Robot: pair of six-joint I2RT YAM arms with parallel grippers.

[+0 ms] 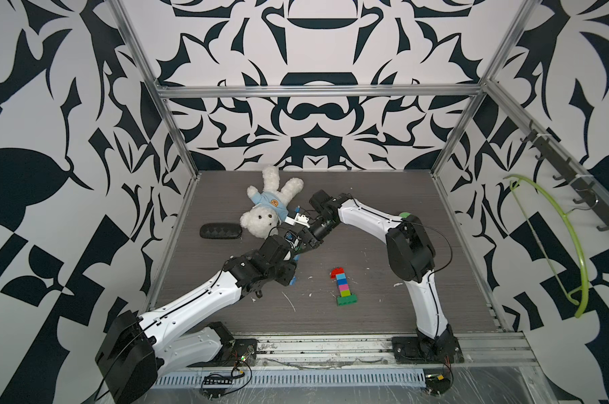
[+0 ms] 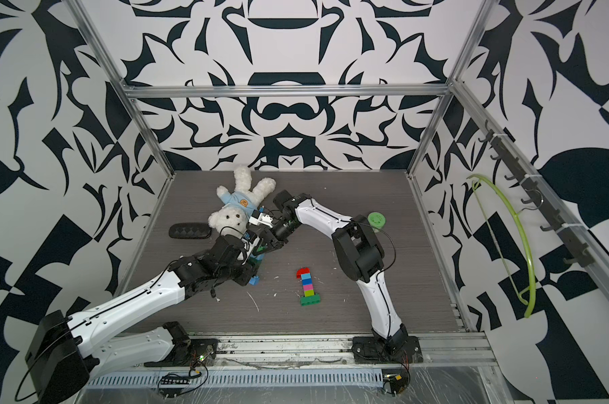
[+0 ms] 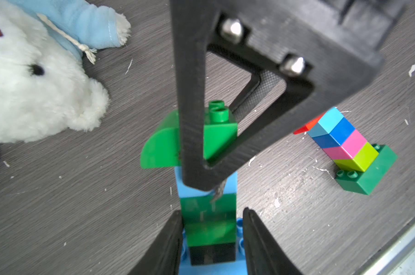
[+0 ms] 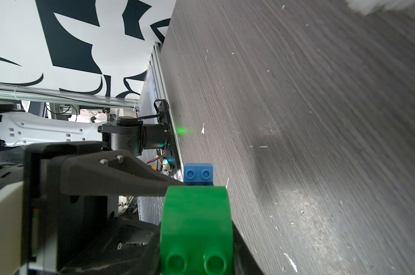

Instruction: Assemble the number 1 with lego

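Note:
In the left wrist view, my right gripper is shut on a green curved brick [image 3: 159, 146] atop a column of light blue [image 3: 184, 181], green [image 3: 208, 215] and black [image 3: 212, 254] bricks on a blue base [image 3: 212, 268]. My left gripper stands open, its fingertips either side of the column's lower part. In the right wrist view, the green brick [image 4: 196, 220] fills the bottom centre, with a blue piece behind it. A second figure of red, blue, pink, lime and green bricks [image 1: 342, 286] lies to the right.
A white teddy bear [image 1: 267, 215] lies just behind the grippers, with a dark oblong case [image 1: 220, 231] to its left. A green round object [image 2: 376, 219] is at the back right. The right part of the table [image 1: 459, 296] is mostly clear.

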